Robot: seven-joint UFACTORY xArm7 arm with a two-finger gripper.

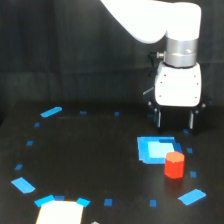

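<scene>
A red block point(174, 165) sits on the dark table in the right half of the view. Just behind it and to its left lies a blue square point(146, 153) with a pale patch point(158, 150) inside; the block hides part of the square's front right corner. My gripper point(175, 124) hangs above and behind the block, pointing down. Its thin dark fingers stand well apart, with nothing visible between them, though they are hard to make out against the black background.
A pale, bright object point(59, 212) stands at the bottom left, cut off by the frame's edge. Strips and small squares of blue tape point(23, 185) mark the dark table. The table's left and middle parts are free.
</scene>
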